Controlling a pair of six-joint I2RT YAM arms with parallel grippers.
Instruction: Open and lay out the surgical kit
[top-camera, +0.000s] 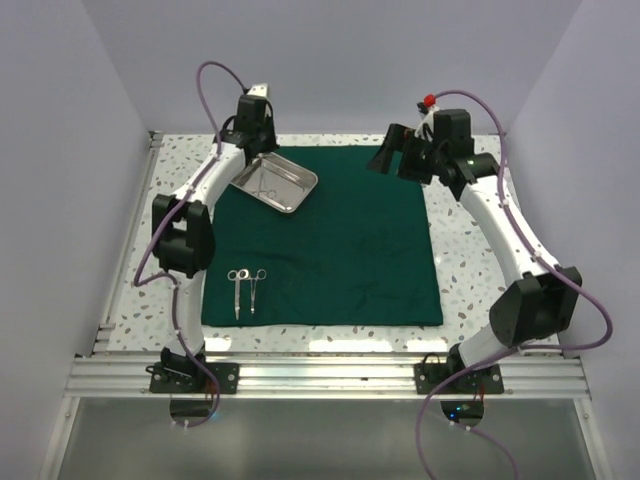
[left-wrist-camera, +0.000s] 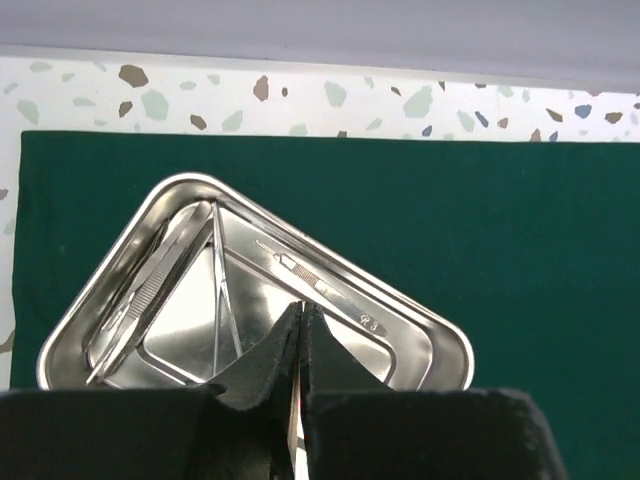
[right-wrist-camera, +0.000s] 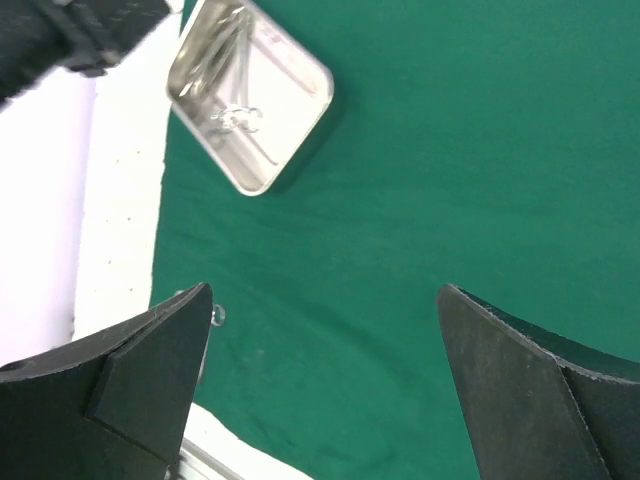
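Observation:
The steel tray (top-camera: 303, 198) lies slanted at the back left of the green cloth. In the left wrist view it holds a tweezers-like tool (left-wrist-camera: 150, 285), a thin two-legged instrument (left-wrist-camera: 219, 270) and a scalpel handle (left-wrist-camera: 320, 285). Ring handles (right-wrist-camera: 240, 120) show in the tray from the right wrist. Above the tray, my left gripper is shut; a pale sliver shows low between its fingers, too unclear to name. Two ringed instruments lie side by side on the front left cloth, a broader one (top-camera: 237, 292) and a slimmer one (top-camera: 254, 290). My right gripper hangs open and empty over the right side.
The green cloth (top-camera: 340, 260) is bare through its middle and right. Around it runs the speckled tabletop (top-camera: 460, 270), with a metal rail (top-camera: 330, 370) along the front. My left arm crosses the cloth's left edge.

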